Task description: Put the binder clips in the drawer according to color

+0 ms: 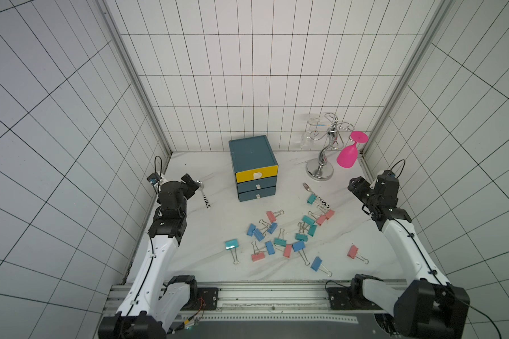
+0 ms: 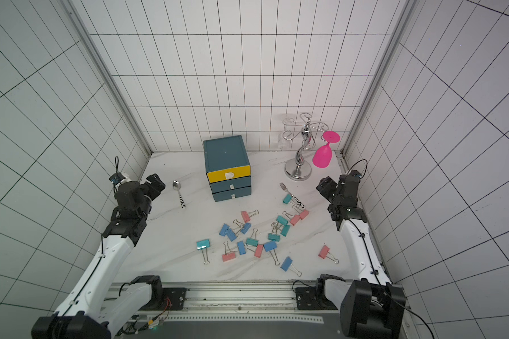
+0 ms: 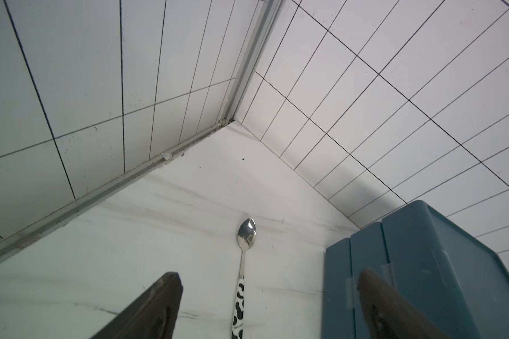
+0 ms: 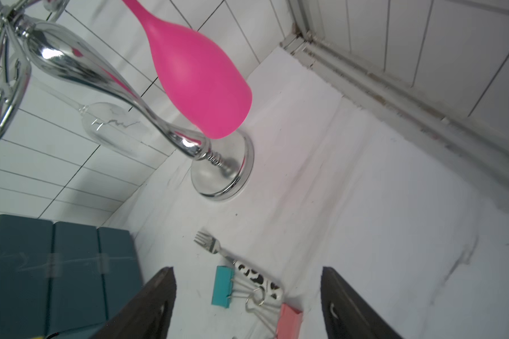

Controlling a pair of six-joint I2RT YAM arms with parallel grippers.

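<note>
A dark teal drawer unit stands at the back middle; its yellow top drawer and the two dark drawers beneath look closed. Several binder clips lie scattered across the front middle: blue ones such as this blue clip, teal ones such as this teal clip, and red ones such as this red clip. Left of the drawers, my left gripper is raised and open, empty. On the right, my right gripper hovers with its fingers apart and nothing between them, above the table and away from the clips.
A chrome stand holding a pink goblet and a clear glass occupies the back right. A fork lies against some clips. Near the left arm is a spoon. A spoon lies on the table between the drawers and left gripper.
</note>
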